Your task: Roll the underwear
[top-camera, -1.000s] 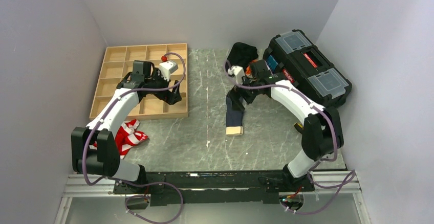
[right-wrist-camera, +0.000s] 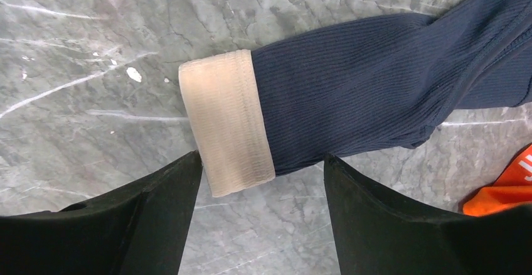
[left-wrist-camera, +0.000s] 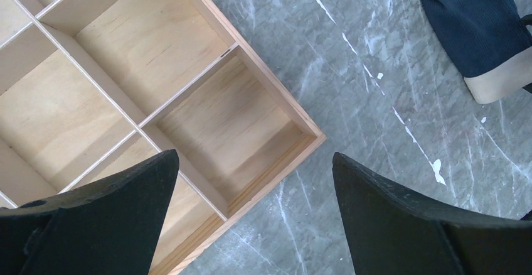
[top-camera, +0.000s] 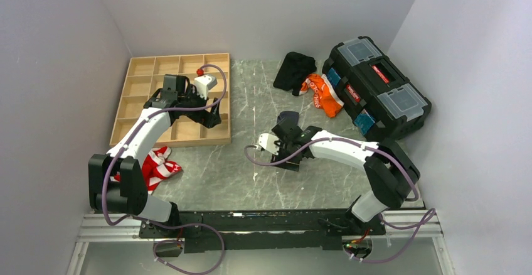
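A navy ribbed garment (right-wrist-camera: 351, 86) with a beige waistband (right-wrist-camera: 226, 115) lies flattened in a long strip on the marble table, partly covered by my right arm in the top view. My right gripper is low over the waistband end, its fingers part open on either side of it; whether they touch the cloth I cannot tell. My left gripper stands open over the corner of the wooden grid tray (left-wrist-camera: 270, 75), nothing between its fingers. The garment's edge also shows in the left wrist view.
A black cloth (top-camera: 293, 71) and orange cloth (top-camera: 323, 96) lie at the back, beside a black toolbox (top-camera: 376, 83) on the right. A red-striped cloth (top-camera: 157, 168) lies at the front left. Bare table lies between tray and garment.
My right gripper has moved from the garment's far part toward the front, down over the beige band, which it now hides in the top view. The left arm is still.
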